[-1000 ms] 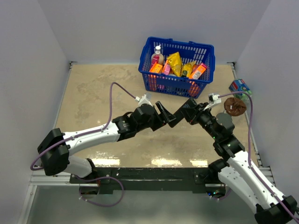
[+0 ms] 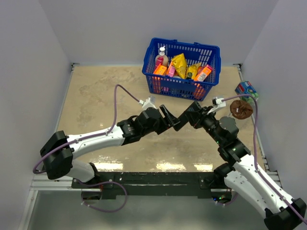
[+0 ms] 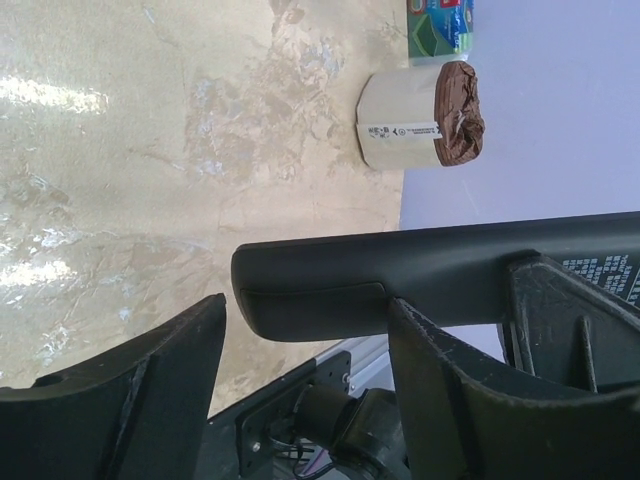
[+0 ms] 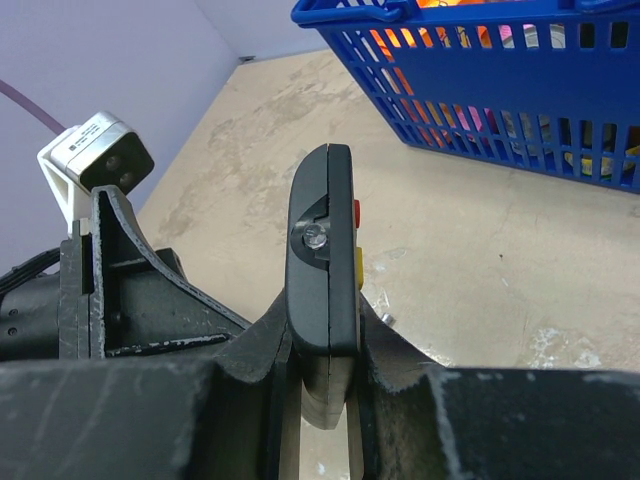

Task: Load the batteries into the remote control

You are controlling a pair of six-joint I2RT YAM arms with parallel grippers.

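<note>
The black remote control (image 2: 182, 121) (image 3: 440, 270) (image 4: 322, 260) is held in the air by my right gripper (image 2: 194, 115), shut around its body. In the right wrist view it stands edge-on, with a red and a yellow button peeking out on one side. The left wrist view shows the outline of a panel, apparently the battery cover (image 3: 315, 312), at the remote's end. My left gripper (image 2: 171, 118) is partly open close to that end; whether its fingers touch the remote is unclear. No battery can be clearly made out.
A blue basket (image 2: 180, 88) full of packaged goods stands at the back. On the right are a brown-topped roll (image 3: 400, 115) and a colourful box (image 2: 246, 89). A small silvery piece (image 4: 388, 320) shows beside the right fingers. The tabletop (image 2: 115, 91) at left is bare.
Almost nothing differs. The right arm has shifted very slightly, while the remote and the left gripper look the same in the top view.
</note>
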